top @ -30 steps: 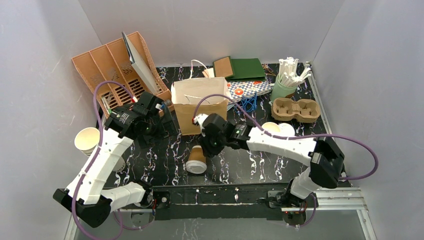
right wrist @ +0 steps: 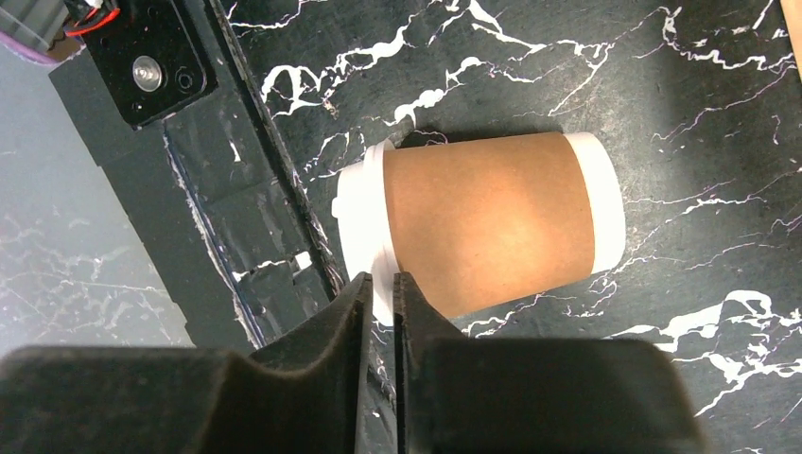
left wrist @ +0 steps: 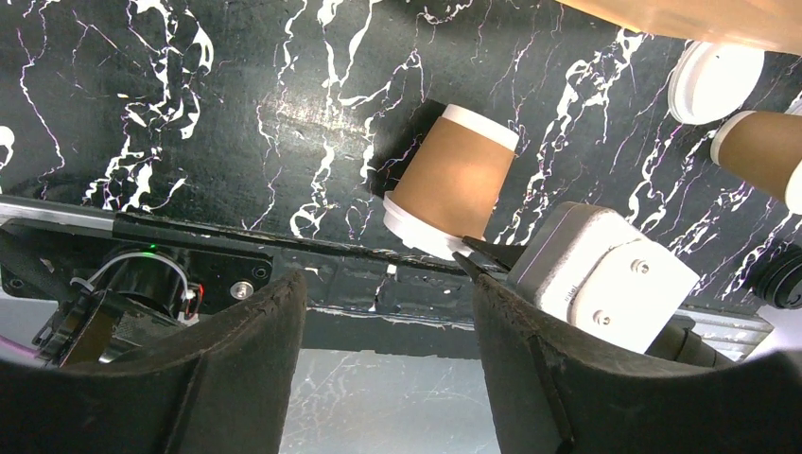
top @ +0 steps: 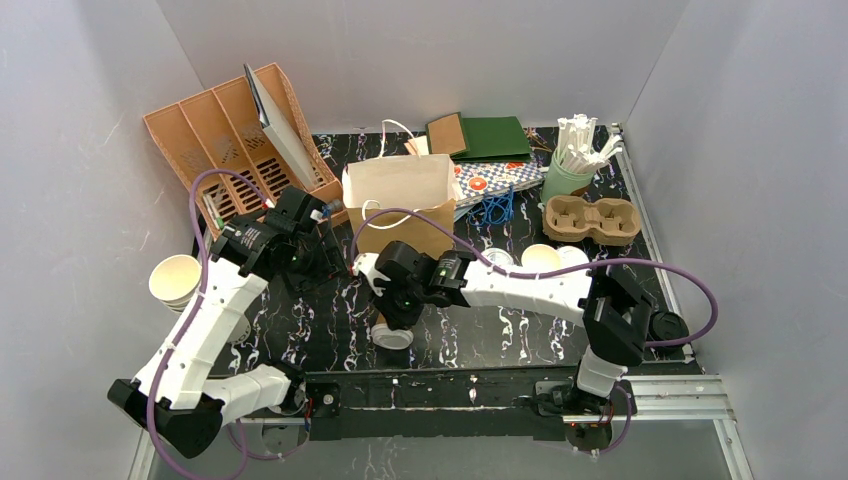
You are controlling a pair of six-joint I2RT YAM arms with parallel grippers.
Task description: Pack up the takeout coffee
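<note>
A lidded brown coffee cup (left wrist: 454, 170) (right wrist: 487, 218) lies on its side near the table's front edge, lid toward that edge. My right gripper (top: 395, 315) is low over it, fingertips by the lid's rim, narrowly apart with nothing clearly between; whether they touch is unclear. My left gripper (top: 315, 265) hangs left of the paper bag, its fingers apart and empty. The open kraft bag (top: 400, 230) stands behind the cup.
A cup carrier (top: 590, 220), a straw container (top: 565, 180) and loose lids (left wrist: 715, 80) are at the right. Stacked cups (top: 175, 280) stand at the left, an orange organizer (top: 200, 140) behind. Another cup (left wrist: 761, 161) lies to the right.
My right gripper has moved left and toward the front, down onto the lying cup, covering much of it in the top view. The left arm has barely moved.
</note>
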